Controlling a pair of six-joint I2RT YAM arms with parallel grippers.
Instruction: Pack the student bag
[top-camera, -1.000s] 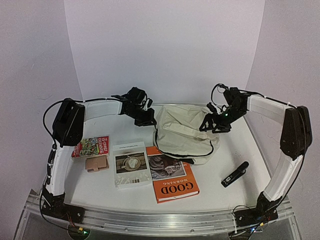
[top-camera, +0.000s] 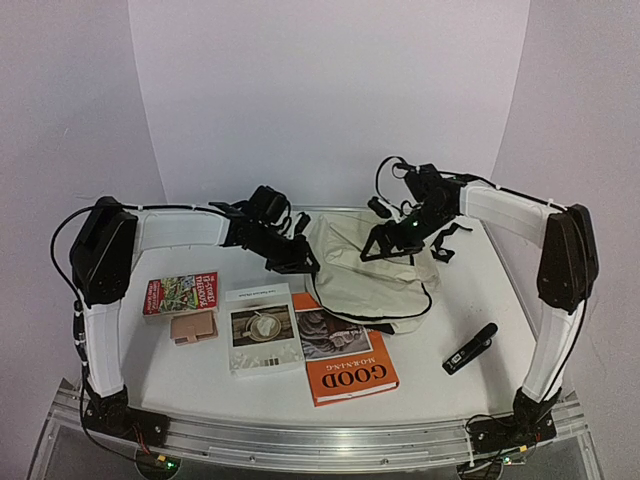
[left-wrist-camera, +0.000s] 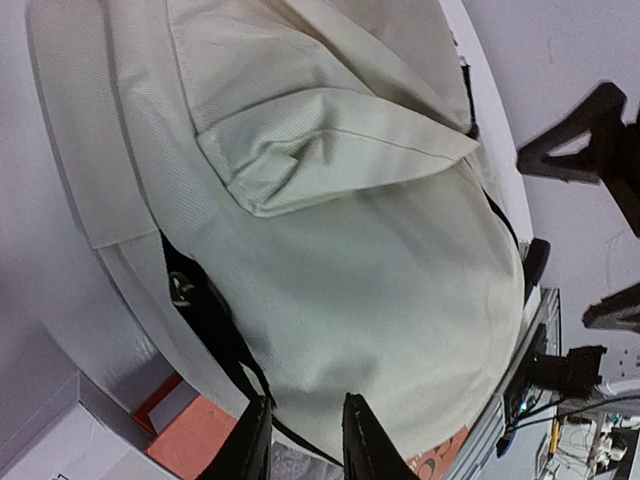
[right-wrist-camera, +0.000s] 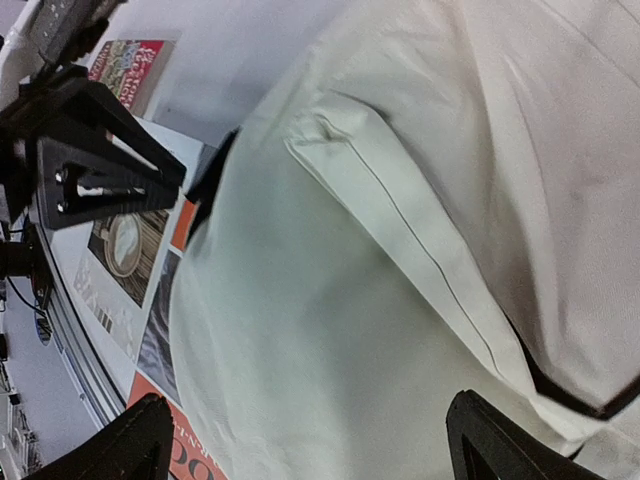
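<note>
A cream fabric bag (top-camera: 370, 290) lies flattened on the table, with a black zipper along its edge (left-wrist-camera: 210, 310) and a folded flap (right-wrist-camera: 400, 230). My left gripper (top-camera: 310, 262) is at the bag's left side; in its own wrist view the fingertips (left-wrist-camera: 308, 435) are apart above the bag near the zipper. My right gripper (top-camera: 385, 240) hangs over the upper middle of the bag, its fingers wide apart at the bottom of the right wrist view, with only fabric below.
Books lie in front: a red comic (top-camera: 180, 295), a white book (top-camera: 265, 350), an orange book (top-camera: 350, 375). A pink wallet (top-camera: 193, 327) is at the left, a black stapler (top-camera: 470, 348) at the right. Walls enclose the back and sides.
My right gripper has moved left and up over the bag. My left gripper has shifted slightly toward the front of the table.
</note>
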